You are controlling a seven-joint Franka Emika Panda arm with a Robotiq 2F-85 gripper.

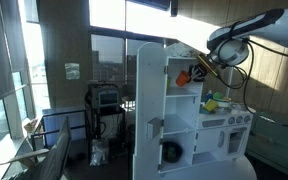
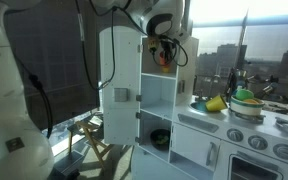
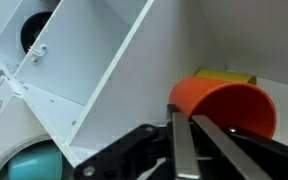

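In the wrist view an orange cup (image 3: 226,103) fills the space ahead of the fingers, its round opening facing the camera. My gripper is shut on the cup's near rim. Exterior view 1 shows the cup (image 1: 183,77) tilted at the upper compartment of a white cabinet (image 1: 149,100), with my gripper (image 1: 198,73) to its right. From the second exterior side, the cup (image 2: 166,62) appears below my gripper (image 2: 167,47), in front of the top opening. Whether the cup touches a shelf cannot be made out.
A yellow object (image 3: 226,75) shows behind the cup. A dark round bowl (image 2: 161,136) sits on a lower shelf, and the middle shelf (image 2: 158,108) looks empty. Beside the cabinet, colourful dishes (image 2: 246,102) stand on the toy stove counter. The tall cabinet door (image 2: 121,85) stands open.
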